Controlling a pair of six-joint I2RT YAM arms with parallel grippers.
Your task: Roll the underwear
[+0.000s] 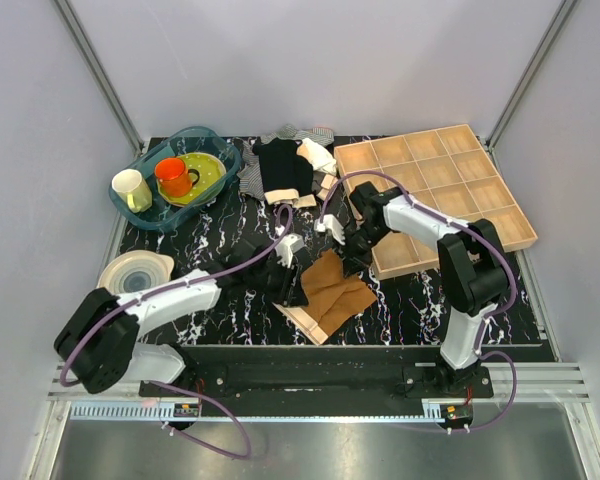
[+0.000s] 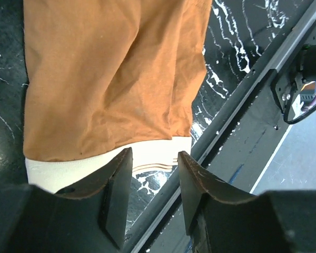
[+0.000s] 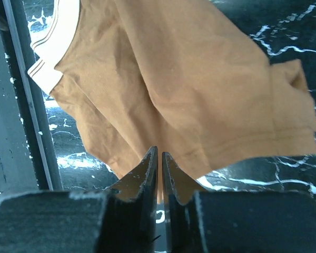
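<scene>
Brown-orange underwear (image 1: 332, 296) with a white waistband (image 2: 50, 173) lies spread and creased at the middle front of the table. The waistband faces the front left in the top view. My left gripper is open over the waistband edge, with nothing held between its fingers. On the far right side of the cloth, my right gripper is shut, a strip of brown fabric showing in the narrow slit between its fingers. My right arm hides part of that cloth edge from the top view.
A sectioned wooden tray (image 1: 440, 190) stands at the back right, close behind my right arm. Folded clothes (image 1: 280, 165) lie at the back. A teal basket (image 1: 158, 222) with mugs and a stack of pale lids (image 1: 137, 272) occupy the left.
</scene>
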